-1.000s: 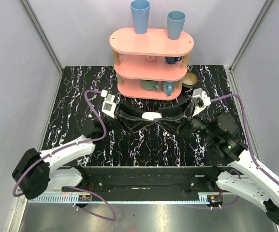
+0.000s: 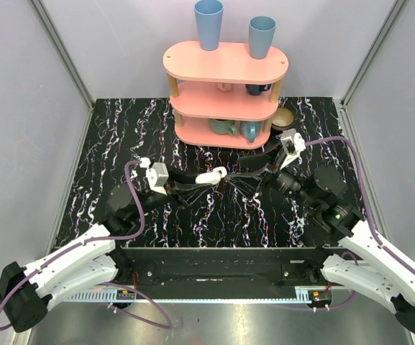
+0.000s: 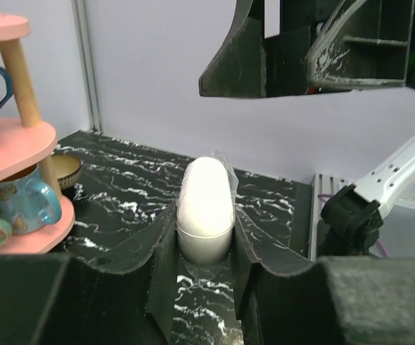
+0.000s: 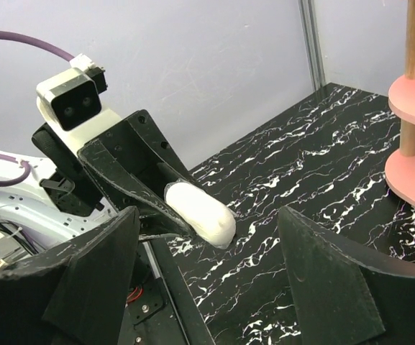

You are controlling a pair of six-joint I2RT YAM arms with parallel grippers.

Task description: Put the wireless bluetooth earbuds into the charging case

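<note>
The white earbud case [image 2: 211, 176] is held level in mid-air over the marble surface by my left gripper [image 2: 193, 185], which is shut on it; in the left wrist view the case [image 3: 205, 208] sits upright between the fingers, with a clear film around it. My right gripper [image 2: 249, 180] is just to the right of the case, fingers parted with nothing between them; in the right wrist view the case [image 4: 200, 212] shows beyond those fingertips, pointing toward them. Separate earbuds cannot be made out.
A pink shelf [image 2: 225, 61] with blue cups [image 2: 208, 25] and mugs [image 2: 250, 130] stands at the back. A bowl [image 2: 282, 118] sits to its right. The black marble surface [image 2: 106, 136] is clear at the sides.
My left gripper has drawn back to the left with the white case, out from between the right gripper's fingers. The right arm has barely moved.
</note>
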